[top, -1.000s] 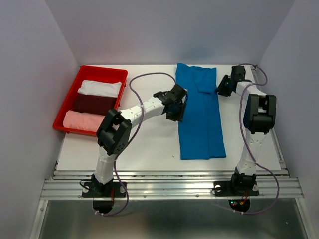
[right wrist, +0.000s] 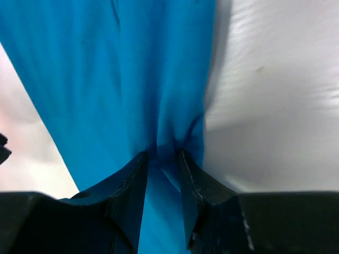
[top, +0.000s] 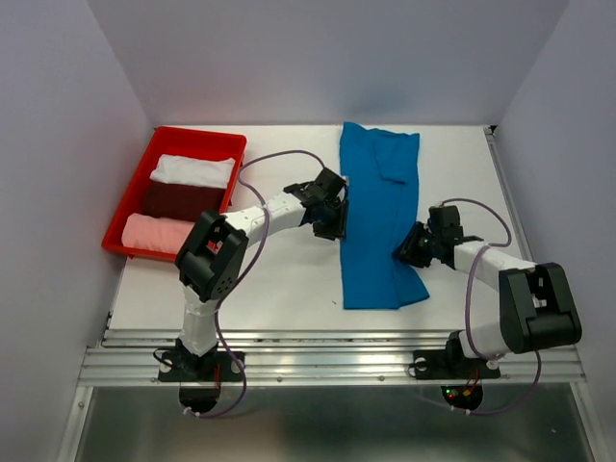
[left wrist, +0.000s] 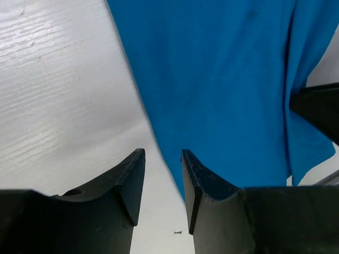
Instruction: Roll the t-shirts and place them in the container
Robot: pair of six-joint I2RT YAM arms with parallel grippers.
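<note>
A blue t-shirt [top: 371,231], folded into a long strip, lies on the white table from the back toward the front edge. Its right flap is bunched beside my right gripper [top: 400,257], low over the strip's right side. In the right wrist view, blue cloth [right wrist: 164,106] runs up to and between the right fingers, which stand part open; a firm hold does not show. My left gripper [top: 337,231] is at the strip's left edge. In the left wrist view its fingers [left wrist: 135,180] are apart, with only table and the shirt's edge seen beyond them.
A red bin [top: 197,141] at the back left holds a white roll [top: 191,171], a dark brown roll [top: 181,201] and a pink roll [top: 157,233]. The table [top: 289,289] is bare between bin and shirt, and to the shirt's right.
My right gripper has come forward along the shirt's right side and left onto it. The shirt's front right part has creased and shifted left. The left gripper moved slightly left and forward.
</note>
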